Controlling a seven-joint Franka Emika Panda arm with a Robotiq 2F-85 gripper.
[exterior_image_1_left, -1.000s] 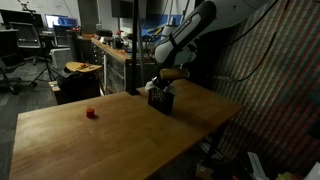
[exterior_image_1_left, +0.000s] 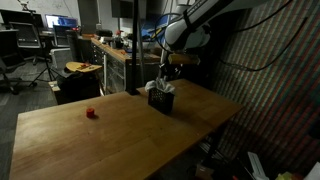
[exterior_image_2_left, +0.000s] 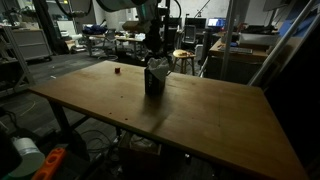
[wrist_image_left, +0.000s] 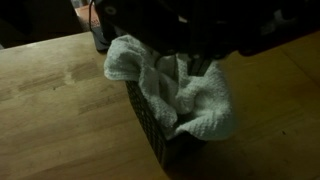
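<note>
A white cloth (wrist_image_left: 205, 105) lies bunched in a dark mesh basket (wrist_image_left: 153, 118), draping over its rim. In the wrist view, my gripper is over the basket, shut on the cloth, whose folds gather up toward the fingers. The fingertips themselves are mostly hidden in shadow and cloth. Exterior view 1 shows the basket (exterior_image_1_left: 160, 100) upright on the table, the cloth (exterior_image_1_left: 161, 86) rising in a peak out of its top. From the other side, the cloth (exterior_image_2_left: 158, 66) stands above the basket (exterior_image_2_left: 154, 83), right under my gripper.
A small red object (exterior_image_1_left: 90, 113) stands alone on the left part of the wooden table (exterior_image_1_left: 110, 145). The tabletop around the basket is otherwise clear. A dark post (exterior_image_1_left: 135, 45) rises behind the table.
My gripper has moved up from the basket over the last second. The top of the cloth has risen with it, while the basket and the red object stay in place.
</note>
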